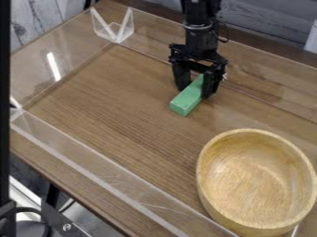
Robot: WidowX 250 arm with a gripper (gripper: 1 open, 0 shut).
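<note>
My black gripper (195,70) is low over the table at the upper middle, around the far end of a green rectangular object (188,101) that lies on the wood. The dark fingers overlap the green piece; whether they are shut on it I cannot tell.
A large pale yellow bowl (253,207) fills the lower right. A clear plastic wall or tray edge (115,23) is at the upper left. The wooden tabletop (93,120) is bare to the left and centre, with clear edging along its lower left.
</note>
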